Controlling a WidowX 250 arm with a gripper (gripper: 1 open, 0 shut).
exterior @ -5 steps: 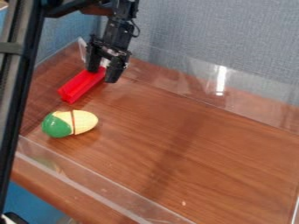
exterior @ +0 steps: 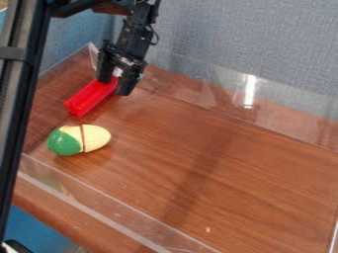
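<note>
A long red block (exterior: pixel 90 98) lies at the back left of the wooden tray. Over its far end is my black gripper (exterior: pixel 115 75), open and pointing down, its fingers close around or beside that end; whether they touch it I cannot tell. A pale yellow and green object (exterior: pixel 81 139), shaped like a vegetable, lies nearer the front left, apart from the block.
Clear plastic walls edge the wooden tray (exterior: pixel 224 173), with a grey textured panel (exterior: pixel 251 40) behind. The middle and right of the floor are empty. My dark arm crosses the left foreground.
My gripper has shifted very slightly at the back left. The red block and the yellow and green object look unmoved.
</note>
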